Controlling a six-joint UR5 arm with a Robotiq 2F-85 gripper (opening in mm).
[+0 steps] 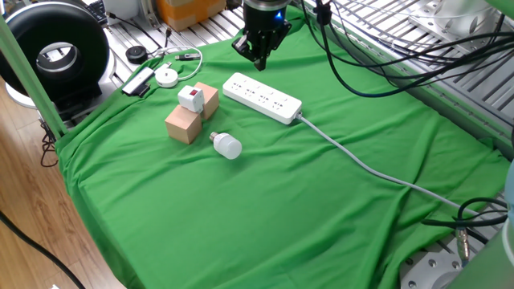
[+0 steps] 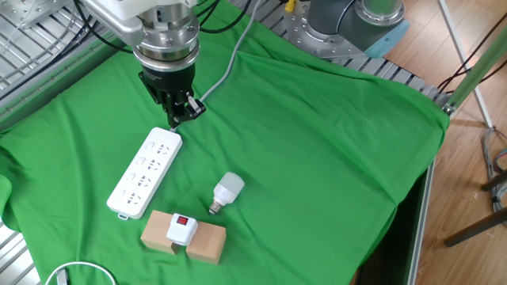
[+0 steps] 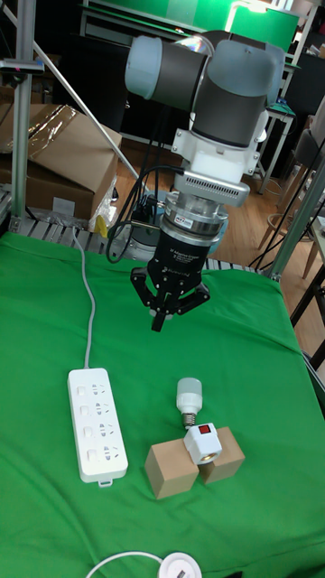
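Observation:
My gripper hangs above the green cloth, its fingertips drawn together and nothing visible between them. A white light bulb with a metal screw base lies on its side on the cloth. Beside it, a white socket adapter with a red switch rests across two light-brown blocks; the left block and right block stand close together in the third view. The white power strip lies flat to one side. In the second view the gripper appears over the strip's cable end, apart from the bulb and blocks.
A grey cable runs from the strip across the cloth. A round white device with a white cord lies near the cloth's edge, past the blocks. Black cables hang at the right. Much of the green cloth is bare.

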